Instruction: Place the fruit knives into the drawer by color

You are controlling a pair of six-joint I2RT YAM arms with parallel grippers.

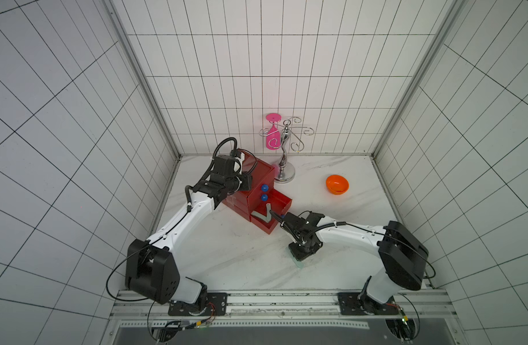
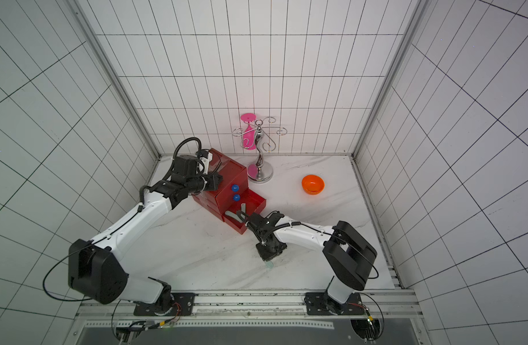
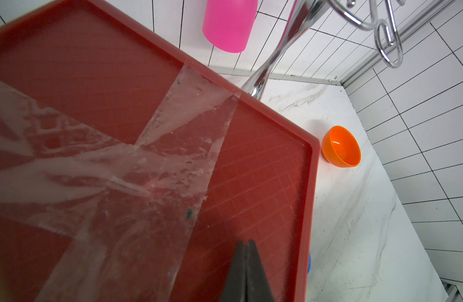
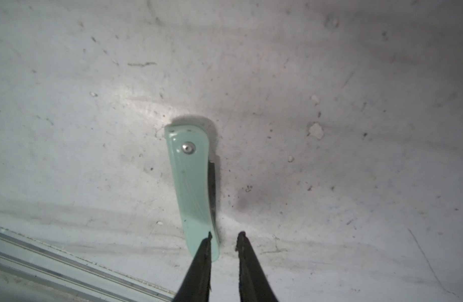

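A mint-green folding knife (image 4: pixel 190 186) lies on the marble table in the right wrist view, its lower end by the fingertips of my open right gripper, with nothing between them. The red cabinet's lower drawer (image 1: pixel 281 201) is pulled out, with pale grey-green knives (image 1: pixel 259 215) inside, partly hidden by a dark part of the right arm. My left gripper is shut over the cabinet's red top (image 3: pixel 256 186), nothing visible between its fingers.
An orange bowl (image 1: pixel 337 184) stands at the back right. A chrome stand (image 1: pixel 284 172) with a pink glass (image 1: pixel 273 138) hanging on it is behind the cabinet. The table is otherwise clear front left and on the right.
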